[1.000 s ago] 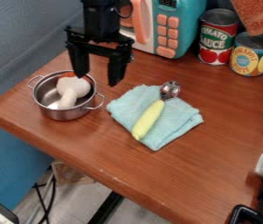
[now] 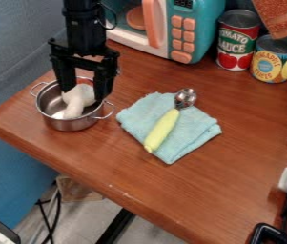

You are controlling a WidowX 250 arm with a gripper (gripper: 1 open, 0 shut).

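Observation:
My black gripper [image 2: 85, 76] is lowered over a steel pot [image 2: 56, 119] at the table's left, its fingers reaching down around a white object [image 2: 75, 103] inside, possibly a toy chicken or similar. Whether the fingers grip it is hard to tell. Right of the pot, a yellow-handled spoon [image 2: 161, 131] with a metal head lies on a folded light-blue cloth [image 2: 188, 142].
A teal toy microwave [image 2: 184, 29] stands at the back, with a tomato sauce can [image 2: 236, 43] and a yellow can [image 2: 273, 61] to its right. A black appliance [image 2: 283, 214] edges the right side. The table's front middle is clear.
The gripper has moved left and down from beside and above the pot to over the white object inside it.

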